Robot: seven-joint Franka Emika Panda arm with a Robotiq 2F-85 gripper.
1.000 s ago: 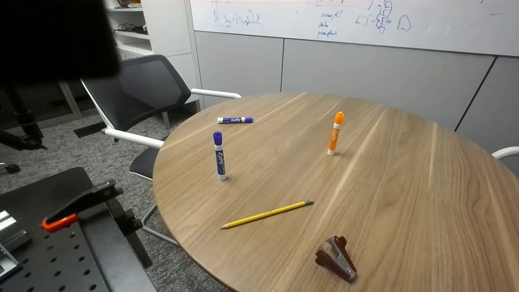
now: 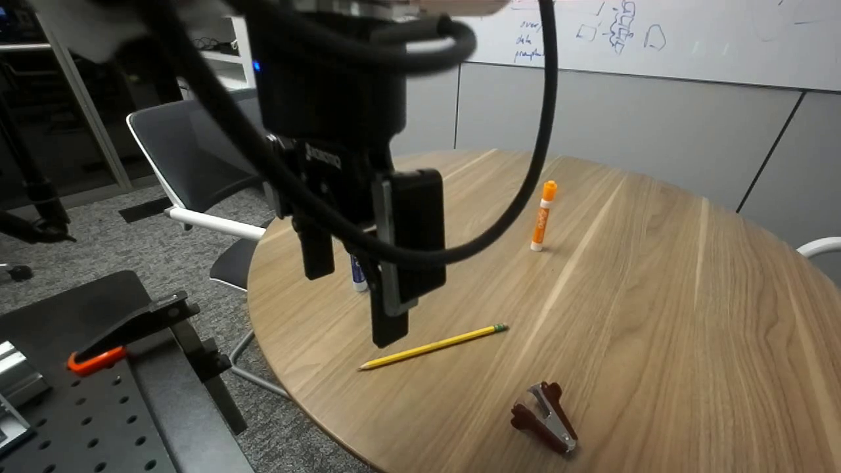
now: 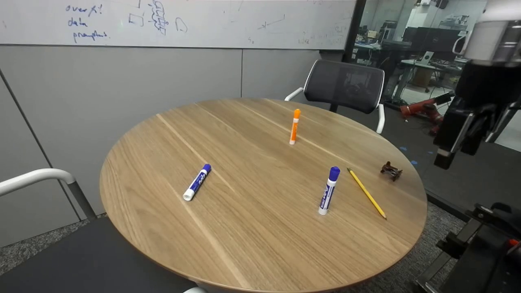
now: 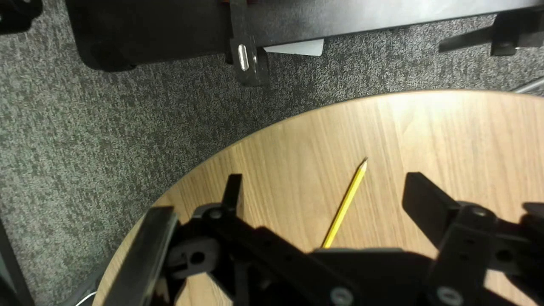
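My gripper (image 2: 354, 299) is open above the near part of the round wooden table, with nothing between its fingers. In the wrist view a yellow pencil (image 4: 347, 204) lies on the tabletop below and between the spread fingers, its lower end hidden by the gripper body. Exterior view 2 has the gripper (image 3: 457, 152) at the right, raised and apart from everything on the table. One blue marker (image 3: 328, 190) stands upright beside the pencil; another blue marker (image 3: 197, 182) lies on its side. An orange marker (image 3: 294, 127) stands upright farther back. The brown staple remover (image 2: 546, 418) rests near the pencil.
The table (image 2: 678, 315) is bare on its right side in exterior view 1. A black workbench (image 2: 87, 426) stands close to the table edge, across a gap of carpet. Chairs surround the table; a black cable loops from the arm.
The arm has come in from the upper left of exterior view 1 to above the table, now covering most of the blue markers there. The objects on the table have not visibly moved.
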